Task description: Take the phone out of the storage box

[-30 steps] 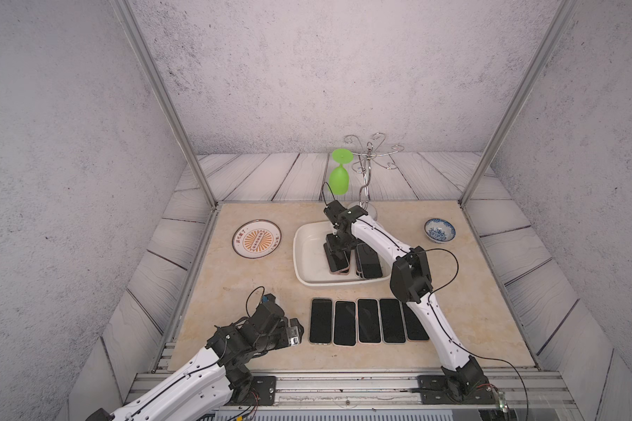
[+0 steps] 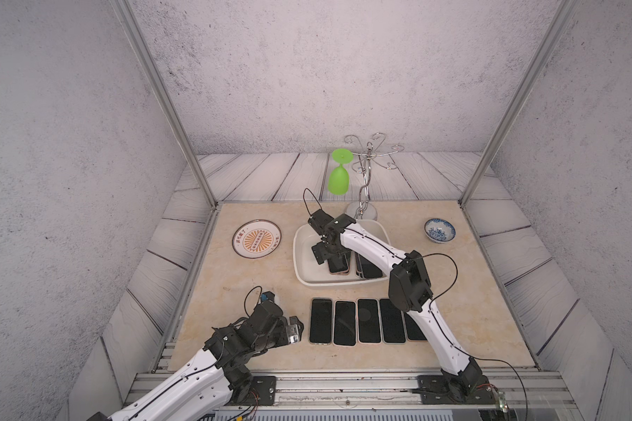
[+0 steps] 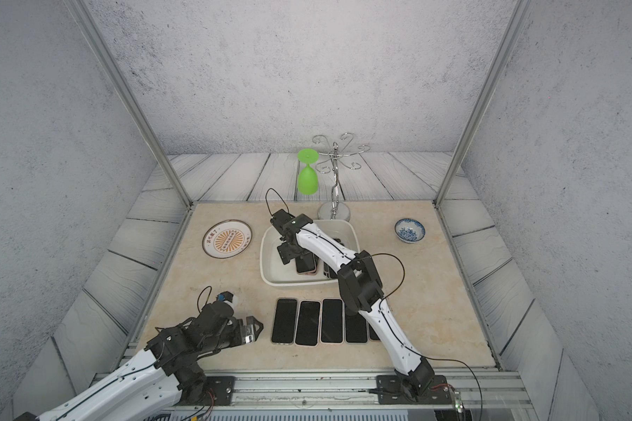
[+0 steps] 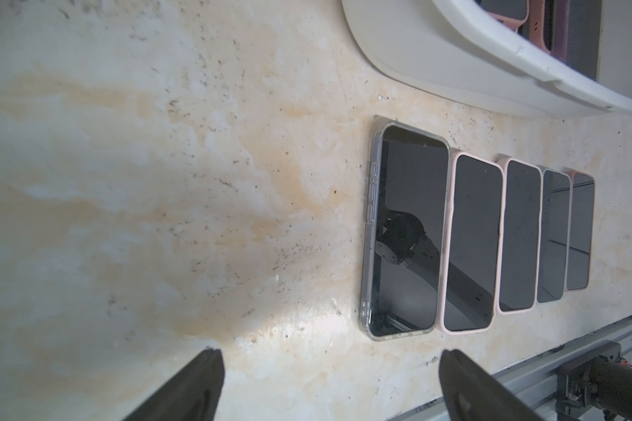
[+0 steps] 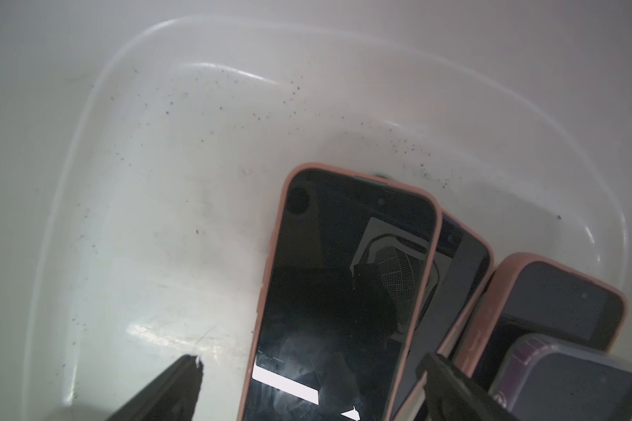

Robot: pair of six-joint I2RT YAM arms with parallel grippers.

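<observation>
The white storage box (image 2: 305,270) stands mid-table with several phones inside. In the right wrist view, a pink-edged phone (image 5: 344,280) lies on top of another phone (image 5: 460,259), slightly askew. Beside them are a thick pink-cased phone (image 5: 561,294) and a purple-cased phone (image 5: 575,386). My right gripper is open above the pink-edged phone, one finger (image 5: 172,393) off its left side over the bare box floor, the other over its right side. My left gripper is open over the table at front left, with nothing between its fingers.
Several phones lie in a row before the box, the nearest a clear-cased phone (image 4: 410,231). A patterned plate (image 2: 257,238) sits left, a blue bowl (image 2: 439,230) right. A metal rack (image 2: 367,175) with a green goblet (image 2: 339,179) stands behind the box. Front-left table is clear.
My right gripper has moved left and somewhat lower in the top left view, across the upper part of the left phones. The left arm has barely moved. The phones look unmoved.
</observation>
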